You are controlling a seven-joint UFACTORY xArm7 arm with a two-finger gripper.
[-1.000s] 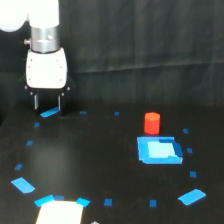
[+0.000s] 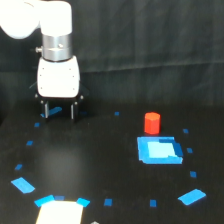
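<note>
My white arm reaches down at the upper left of the camera view, and the gripper (image 2: 59,117) at its end hangs open. Its two dark fingers stand wide apart with nothing visibly held. A blue strip (image 2: 56,110) shows behind the left finger; how far below the fingers it lies, I cannot tell. Well to the right, a red cylinder-like block (image 2: 152,123) stands upright just behind a shallow blue tray (image 2: 141,148). Inside that tray lies something whitish and light blue (image 2: 160,150).
Small blue squares are scattered over the dark table. Larger blue strips lie at the lower left (image 2: 22,185) and lower right (image 2: 191,197). A pale block (image 2: 60,213) is cut off by the bottom edge. The middle of the table is largely clear.
My gripper has moved to the right and a little lower in the view, remaining open. The red block, the tray and the blue strips have stayed where they were.
</note>
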